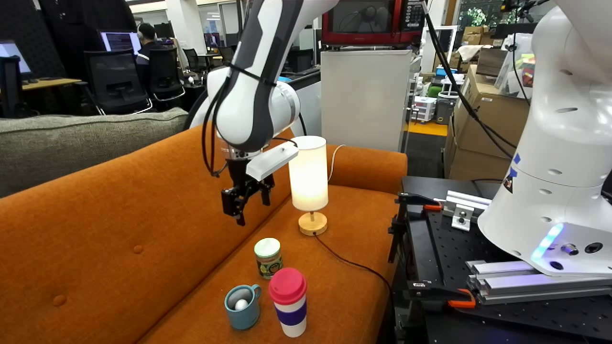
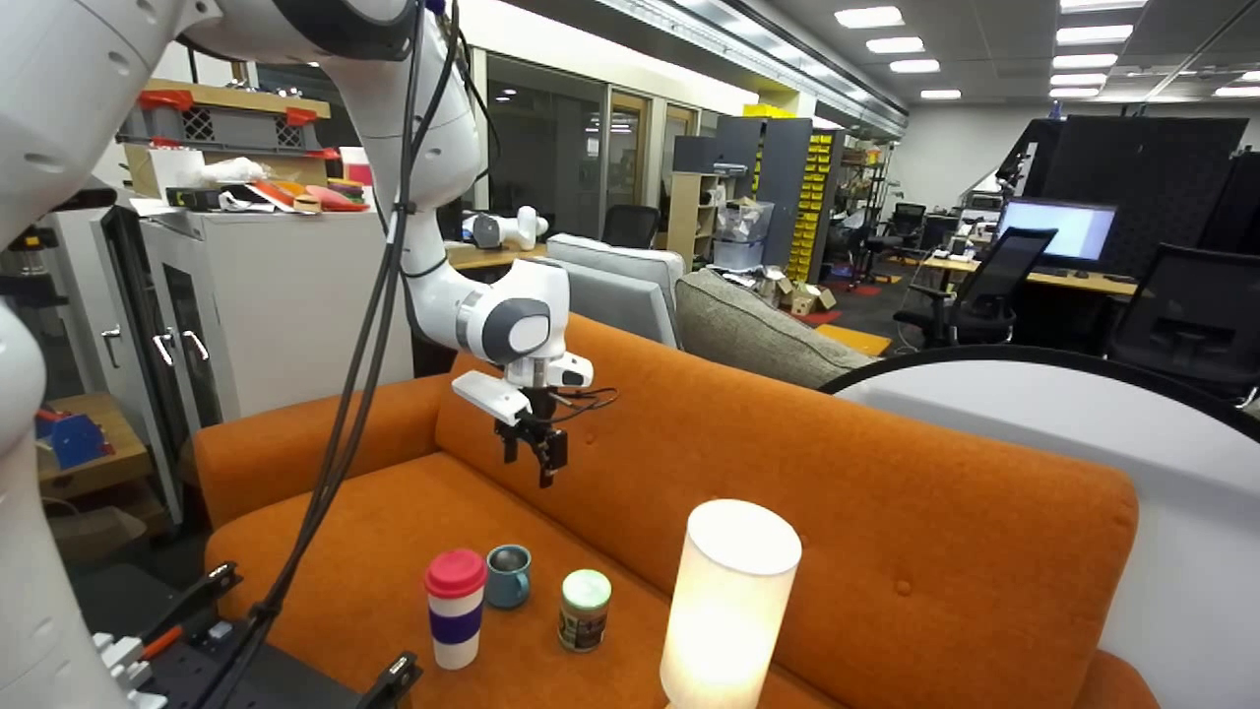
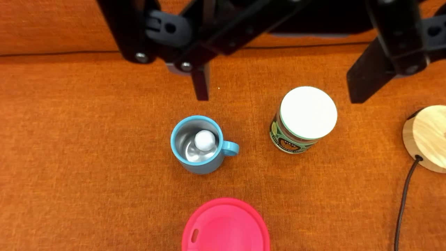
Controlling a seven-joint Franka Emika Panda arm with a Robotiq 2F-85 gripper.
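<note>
My gripper stands open in the wrist view, its two dark fingers far apart and nothing between them. In exterior view 1 the gripper (image 1: 248, 209) hangs in the air near the couch back, above the objects. On the seat stands a jar (image 3: 308, 113) with a white lid and green label. A blue mug (image 3: 200, 166) is beside it, its handle towards the jar, and a white ball (image 3: 205, 140) lies inside. Closer to the seat's front edge is an upright cup with a red lid (image 3: 225, 228) and a purple band (image 1: 291, 315).
A lit lamp (image 1: 310, 177) on a round wooden base (image 3: 430, 136) stands near the jar. Its cord (image 1: 353, 263) runs across the seat to the front edge. The orange couch back (image 1: 137, 212) rises behind the objects. Bare seat surrounds the mug on its far side.
</note>
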